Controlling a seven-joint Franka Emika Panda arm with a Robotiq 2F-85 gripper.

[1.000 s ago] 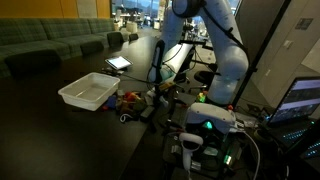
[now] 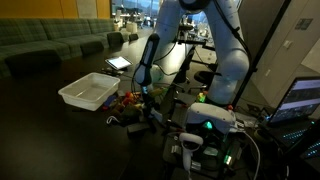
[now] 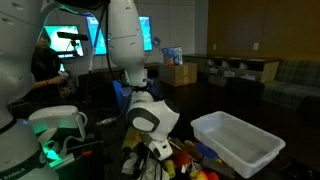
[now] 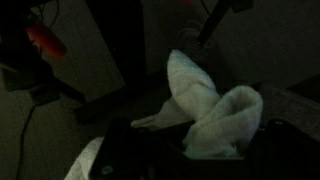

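A white cloth (image 4: 222, 120) bunches up between the dark fingers of my gripper in the wrist view, with one fold standing up and another part showing at lower left. The gripper is shut on it. In exterior view 1 the gripper (image 2: 149, 104) is low over the near right side of the table, just right of a pile of colourful items (image 2: 128, 100). Exterior view 2 shows the gripper (image 3: 157, 152) in front of that pile, with pale cloth (image 3: 151, 168) below it. The fingertips are dim there.
An empty-looking white bin (image 2: 90, 91) stands on the dark table left of the pile. Dark objects (image 2: 130, 120) lie at the pile's near side. The table's left and front are otherwise clear. A laptop (image 2: 298, 100) sits at the far right.
My gripper has moved left in exterior view 1, from the right side of the table towards the colourful pile, and a little lower. The bin has stayed where it was.
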